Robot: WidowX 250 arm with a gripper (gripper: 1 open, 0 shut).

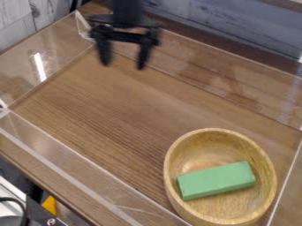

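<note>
My gripper (125,42) is a dark, motion-blurred shape at the upper left of the camera view, above the wooden surface; its fingers are too blurred to make out clearly. A green block (215,180) lies inside a round wooden bowl (192,144) at the lower right, well away from the gripper.
The middle of the wooden surface (124,115) is clear, as is the right side above the bowl. A black cable (17,203) and a small yellow item (49,203) are at the lower left, by the surface's edge.
</note>
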